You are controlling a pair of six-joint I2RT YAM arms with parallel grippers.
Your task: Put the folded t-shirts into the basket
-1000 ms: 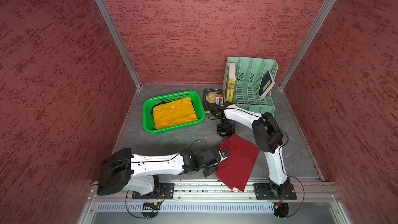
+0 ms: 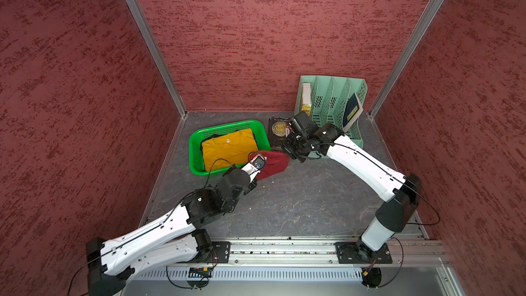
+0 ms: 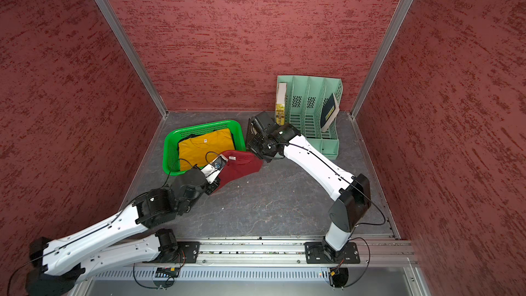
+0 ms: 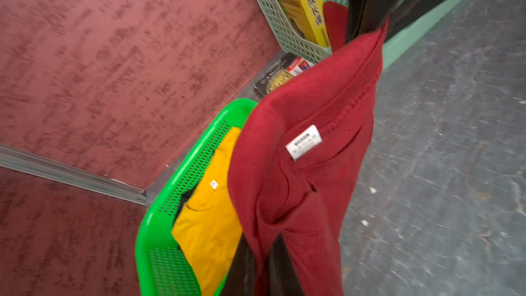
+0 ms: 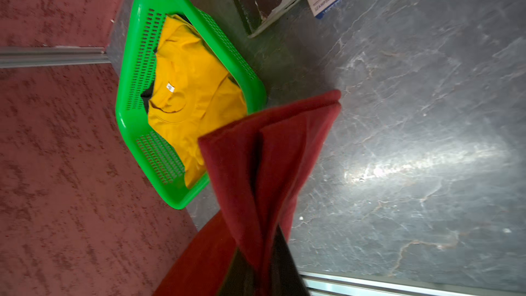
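Note:
A folded red t-shirt point(image 4: 328, 170) hangs in the air between my two grippers, its white label facing the left wrist camera. My left gripper is shut on one part of it, and my right gripper pinches another. Seen from above, the red cloth point(image 3: 238, 165) is just right of the green basket point(image 3: 171, 138), partly covered by my left arm. Inside that basket lies a folded yellow t-shirt point(image 2: 230, 148), with a dark cloth point(image 5: 146, 94) peeking out from under it.
Behind my right gripper a dark book point(image 2: 277, 129) lies flat beside the basket. A mint file rack point(image 2: 328, 85) holding books stands at the back right. The grey table point(image 2: 306, 202) is clear in front.
Both arms have carried the red shirt left and back from the table's front toward the basket, and it has lifted off the table. The basket and yellow shirt have not moved.

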